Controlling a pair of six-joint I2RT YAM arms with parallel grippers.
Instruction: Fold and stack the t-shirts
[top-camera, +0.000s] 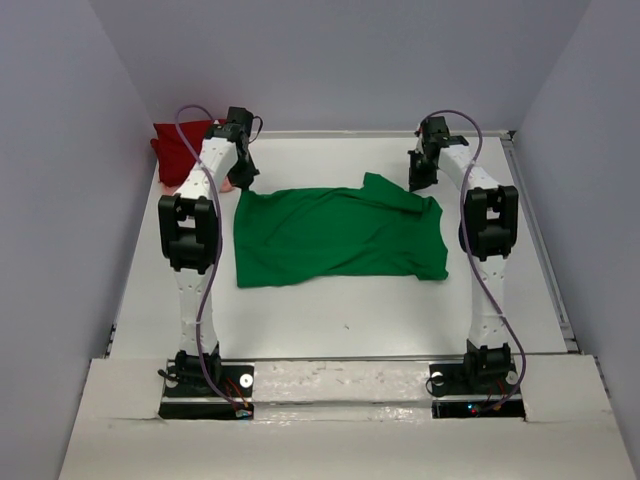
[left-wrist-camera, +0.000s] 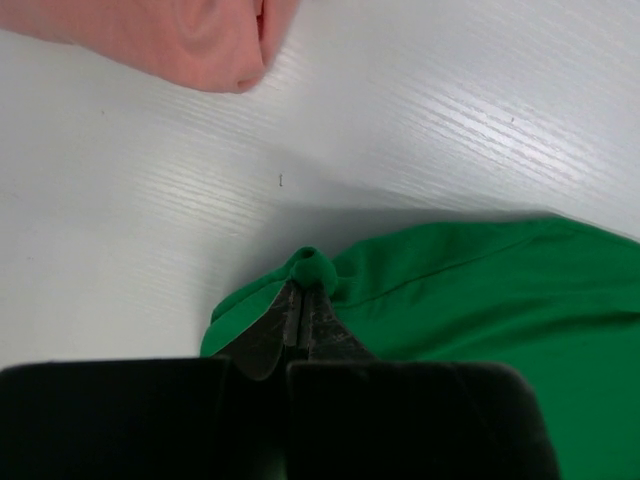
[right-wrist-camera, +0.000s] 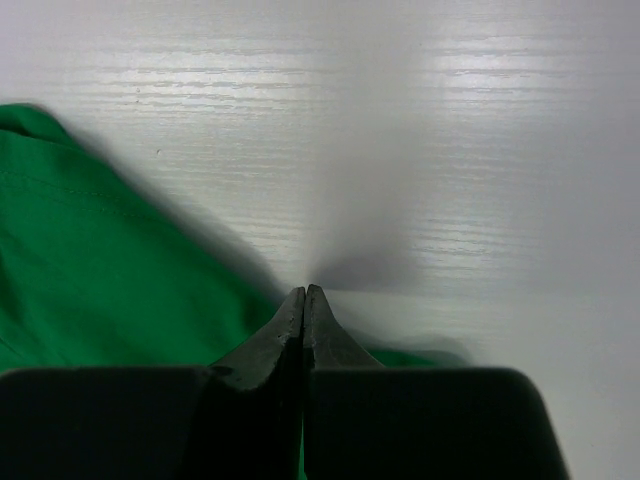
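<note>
A green t-shirt lies spread on the table, its top edge uneven and a flap raised toward the back right. At its back left corner my left gripper is shut, and in the left wrist view a small bunch of green cloth sticks up from between its fingertips. My right gripper is over the shirt's back edge near the right corner. In the right wrist view its fingertips meet at the edge of the cloth; no fabric shows between them.
A folded red shirt lies at the back left, with pink cloth close to my left gripper. White table is bare in front of the shirt and behind it.
</note>
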